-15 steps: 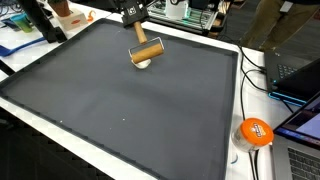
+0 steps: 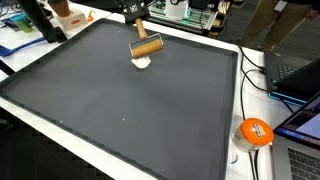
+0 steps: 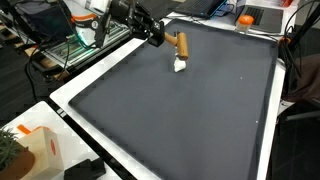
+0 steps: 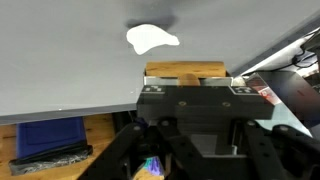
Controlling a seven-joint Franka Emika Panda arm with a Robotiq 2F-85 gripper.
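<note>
A wooden mallet-like tool is clamped by its handle in my gripper. In exterior view 1 its cylindrical wooden head (image 2: 146, 46) hangs over the dark grey board (image 2: 110, 100), near the far edge. Exterior view 2 shows the wooden head (image 3: 182, 46) upright on its side, with the gripper (image 3: 160, 38) at its left. Beneath and beside the head lies a small white piece (image 2: 142, 62) on the board; the wrist view has this white piece (image 4: 151, 38) apart from the head. The fingertips around the handle are mostly hidden.
An orange-topped white container (image 2: 254, 133) stands beyond the board's right edge. Laptops (image 2: 295, 78) and cables lie further right. Cluttered items, including a blue bin (image 4: 50, 138), sit past the board's edge by the arm. Most of the board is bare.
The wooden head has turned slightly, and the white piece below it shows a bit more. My gripper still has hold of the handle.
</note>
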